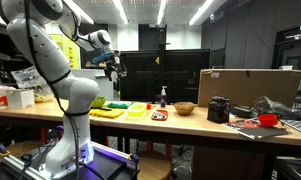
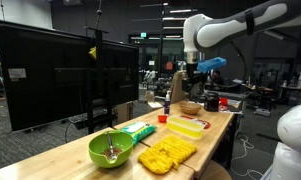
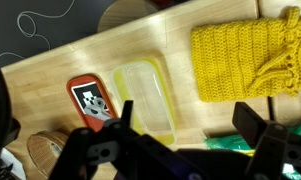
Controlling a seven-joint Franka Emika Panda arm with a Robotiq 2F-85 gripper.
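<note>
High over the table hangs my gripper, its two fingers well apart and empty. Beneath it in the wrist view lie a clear tray with a yellow rim (image 3: pixel 145 98), a folded yellow knitted cloth (image 3: pixel 240 60) and a red tray with a panda picture (image 3: pixel 91 99). Part of a green packet (image 3: pixel 228 142) shows by the right finger. In the second exterior view a green bowl (image 2: pixel 111 148) with something inside stands left of the yellow cloth (image 2: pixel 167 153). The clear tray (image 2: pixel 188 127) rests farther back.
A wicker bowl (image 1: pixel 185 109), a pump bottle (image 1: pixel 163 97) and a black container (image 1: pixel 219 109) stand along the table. Red and dark items (image 1: pixel 258 130) lie toward its right end. A large brown box (image 1: pixel 250 86) rises behind. Space above the table is clear.
</note>
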